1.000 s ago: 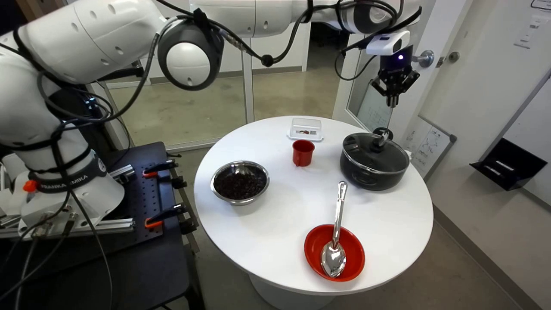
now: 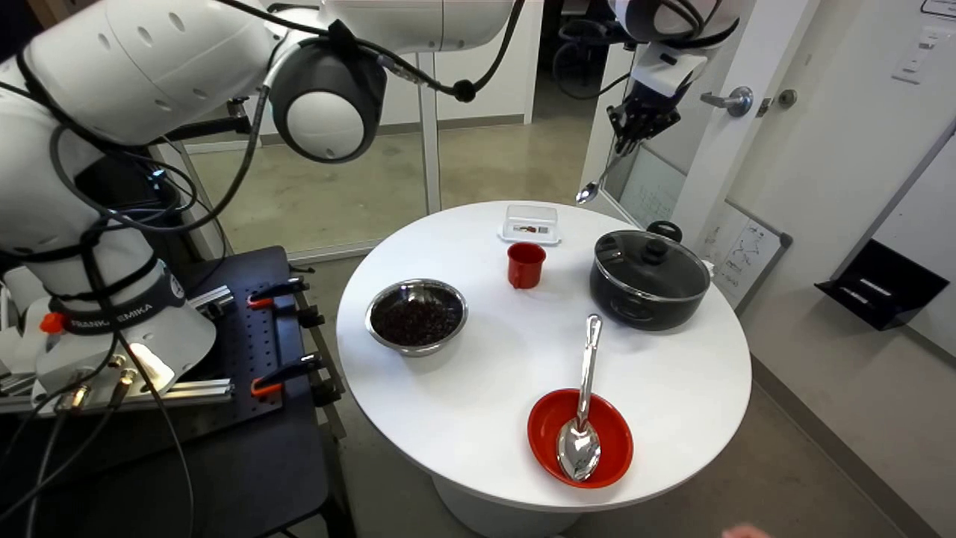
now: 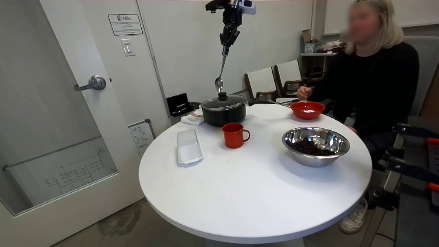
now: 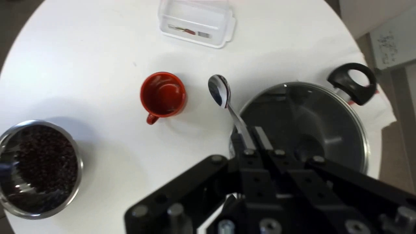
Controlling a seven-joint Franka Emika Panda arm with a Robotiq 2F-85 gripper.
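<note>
My gripper (image 2: 624, 146) is shut on the handle of a small metal spoon (image 2: 588, 192), held in the air above the far right of the table. The spoon (image 3: 219, 84) hangs bowl-down over the lidded black pot (image 3: 225, 112) in exterior view 2, apart from it. From the wrist, the fingers (image 4: 249, 150) pinch the handle's end, and the spoon's bowl (image 4: 219, 91) points out between the red mug (image 4: 162, 95) and the pot (image 4: 300, 124).
A metal bowl of dark beans (image 2: 416, 315) stands at the table's left. A large spoon (image 2: 587, 376) rests in a red bowl (image 2: 542, 430) near the front. A clear-lidded container (image 2: 530, 223) lies at the back. A person (image 3: 374, 70) sits by the red bowl. The table's middle is clear.
In exterior view 1 my gripper has moved left and tilted, with the spoon still in it. The spoon has shifted from over the pot lid toward the back left, and higher.
</note>
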